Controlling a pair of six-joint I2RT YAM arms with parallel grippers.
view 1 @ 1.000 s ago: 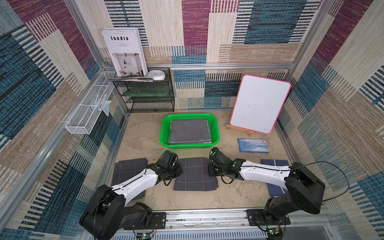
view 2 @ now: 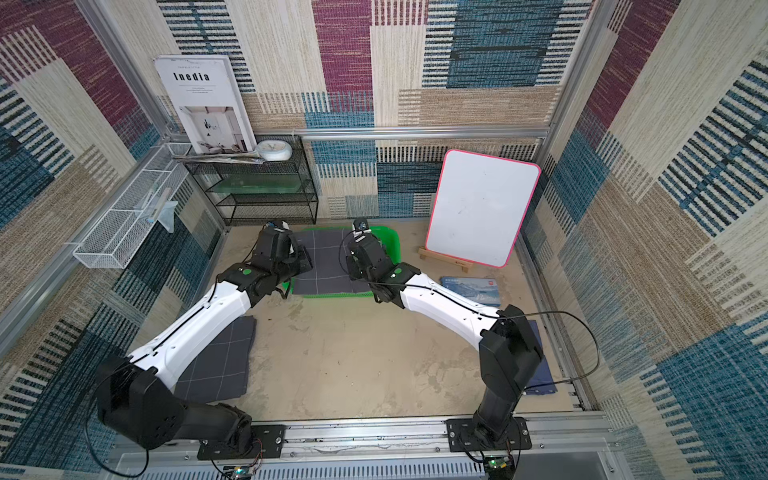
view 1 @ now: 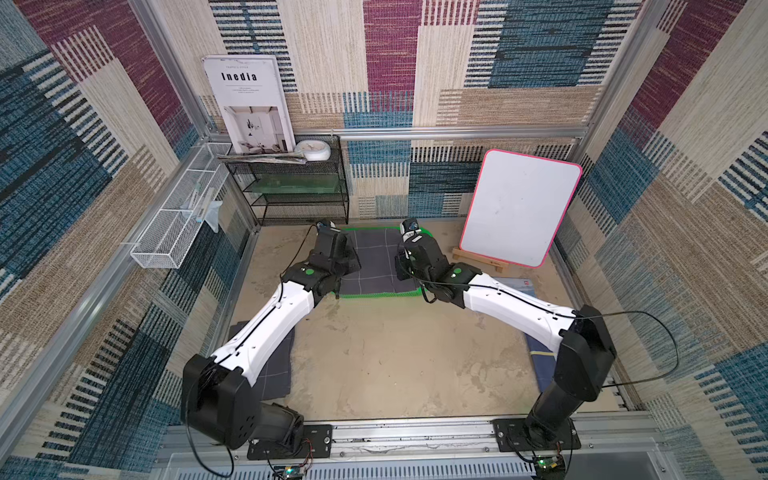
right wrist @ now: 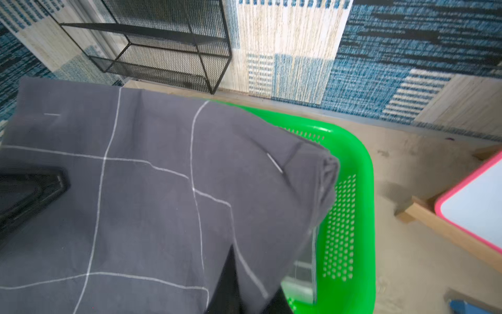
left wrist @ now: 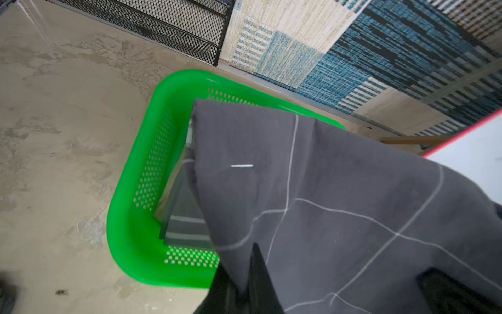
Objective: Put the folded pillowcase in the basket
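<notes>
The folded pillowcase (view 1: 373,260), dark grey with thin white lines, is stretched between my two grippers over the green basket (left wrist: 128,214). On its left edge, in the left wrist view, my left gripper is shut, with cloth bunched between the fingers. My right gripper pinches the opposite edge in the right wrist view, also shut. The cloth covers most of the basket's opening. Below it, inside the basket, part of another grey folded cloth (left wrist: 188,214) shows. I cannot tell how far above that cloth the pillowcase hangs.
A black wire rack (view 1: 292,184) stands behind on the left. The whiteboard (view 1: 520,208) on its wooden easel is close by on the right, with a blue box (view 2: 470,290) in front. Another dark cloth (view 2: 220,360) lies front left. The middle front of the table is clear.
Both grippers have lifted the pillowcase off the table and carried it away from the robot's base, from in front of the basket to over it.
</notes>
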